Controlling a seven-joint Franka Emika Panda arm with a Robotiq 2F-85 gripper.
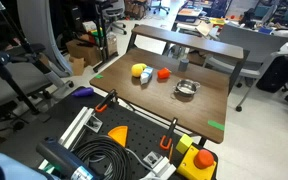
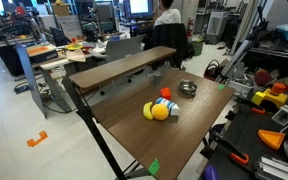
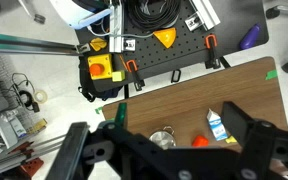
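Note:
My gripper stands open over the table, its dark fingers wide apart at the lower edge of the wrist view, with nothing held. Below, in the gap, a metal pot (image 3: pixel 162 137) rests on the brown table (image 1: pixel 124 91). Near it are a red round item (image 3: pixel 200 142) and a white-and-blue carton (image 3: pixel 216 125). Yellow items, an orange-yellow ball (image 2: pixel 160 112) and what looks like a banana (image 2: pixel 148 115), sit by the carton (image 2: pixel 172 108). A grey cup (image 1: pixel 183 65) stands behind the pot. I cannot make out the gripper in either exterior view.
A raised brown shelf (image 1: pixel 189 40) runs along the table's far side. Beside the near edge, a black base plate (image 3: pixel 184 45) carries coiled cable (image 3: pixel 152 12), an orange wedge (image 3: pixel 165 37) and a yellow box with a red button (image 3: pixel 98 70). The table's right part is clear in exterior view 1.

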